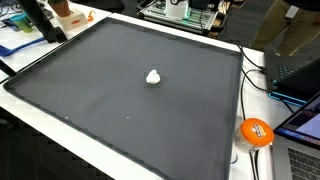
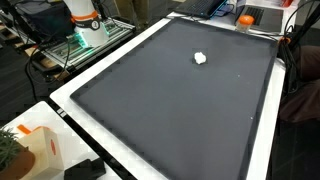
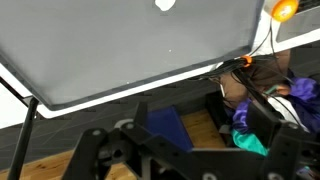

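Note:
A small white object (image 1: 153,77) lies alone on the grey board (image 1: 90,85). From the other side, exterior view 2 shows the same white object (image 2: 199,58) towards the far part of the board. The wrist view catches the white object (image 3: 165,4) only at its top edge, well away from the fingers. My gripper is open, its dark fingers apart at the bottom of that view, over the area beside the board. Nothing shows between them. Neither exterior view has the gripper in it.
An orange-topped round item (image 1: 254,133) stands beside the board, near a laptop (image 1: 285,80) and cables. At the opposite end are a terracotta pot (image 1: 72,14) and other clutter. The robot's white base (image 2: 86,28) is off the board. Most of the board is bare.

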